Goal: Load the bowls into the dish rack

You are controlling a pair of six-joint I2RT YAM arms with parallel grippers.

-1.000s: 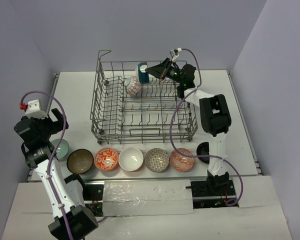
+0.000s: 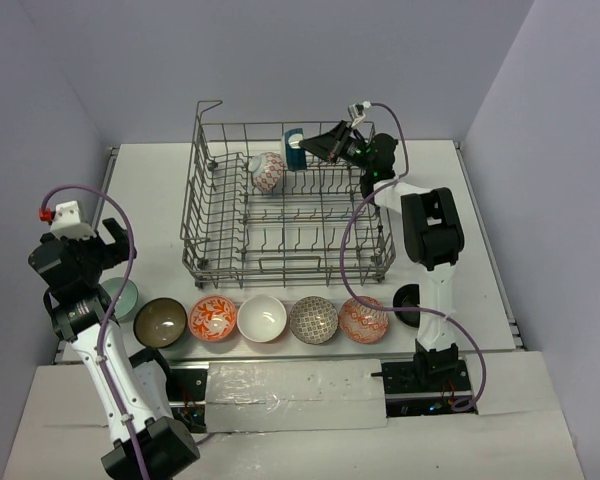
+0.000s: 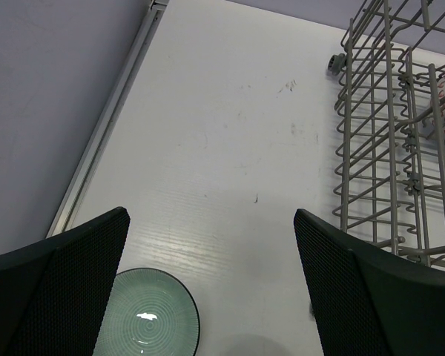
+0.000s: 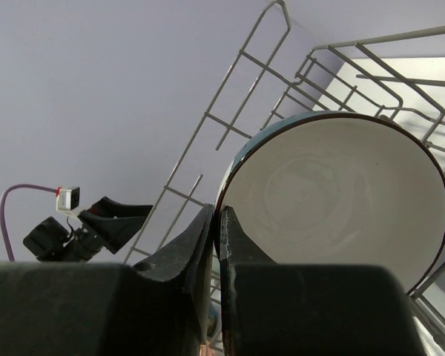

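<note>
My right gripper (image 2: 308,143) is shut on the rim of a blue bowl with a pale interior (image 4: 334,200), held on its side at the rack's back, beside a patterned bowl (image 2: 267,175) standing in the wire rack (image 2: 213,255). My left gripper (image 2: 115,240) is open and empty over the left table, above a pale green bowl (image 3: 152,322). A row of bowls lies along the front: dark brown (image 2: 160,322), orange floral (image 2: 212,318), white (image 2: 262,318), grey patterned (image 2: 313,320), red patterned (image 2: 363,320) and black (image 2: 405,296).
Walls bound the table (image 2: 150,180) at left, right and back. The rack's middle and front rows hold no bowls. Bare table lies left of the rack.
My right gripper has moved slightly right with the blue bowl. The left arm is nearly still.
</note>
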